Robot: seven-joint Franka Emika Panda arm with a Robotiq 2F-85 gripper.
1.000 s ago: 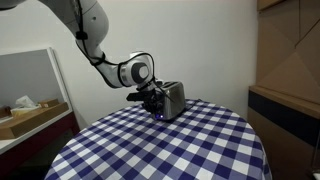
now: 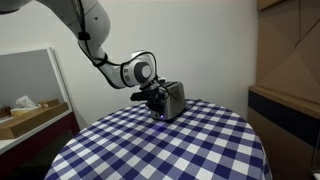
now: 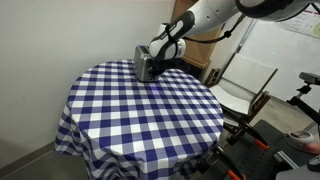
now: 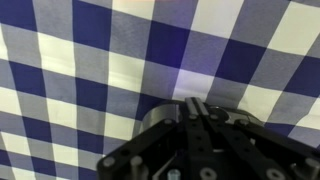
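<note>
A silver toaster [image 2: 175, 100] stands upright on the checked tablecloth, near the back of the table. In exterior view 2 the toaster [image 3: 140, 62] is partly hidden by the arm. Right at its end is my gripper [image 2: 157, 104], pointing down. The wrist view has the gripper at the bottom edge, with its fingertips together and nothing visible between them. Grey rounded edges of the toaster [image 4: 152, 117] show behind the fingers. Whether the fingertips touch the toaster I cannot tell.
The blue-and-white checked tablecloth [image 3: 130, 115] is bare in front of the toaster. A white wall stands close behind the table. To one side are a wooden cabinet [image 2: 285, 50] and a shelf with a cardboard box [image 2: 30, 120].
The arm has shifted very slightly down and to the right at the toaster's end. The toaster looks to be in the same place.
</note>
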